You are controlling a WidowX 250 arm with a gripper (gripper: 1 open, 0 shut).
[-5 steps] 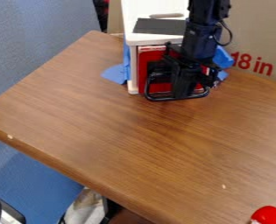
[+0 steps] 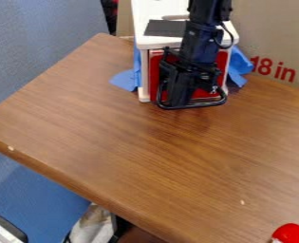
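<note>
The black gripper (image 2: 190, 87) hangs at the upper middle of the camera view, in front of a white box-like object (image 2: 158, 14) with a red front (image 2: 155, 71). Its black frame and fingers cover much of the red part. Whether the fingers are open or shut, or hold anything, cannot be made out. Blue pieces (image 2: 123, 80) lie on either side of the white object's base.
The wooden table (image 2: 126, 161) is mostly clear in front. A red object (image 2: 289, 233) sits at its lower right edge. A cardboard panel (image 2: 281, 47) stands behind at the right. Blue padded surfaces lie left of the table.
The arm and the upper part of the gripper have moved a little to the left over the last second.
</note>
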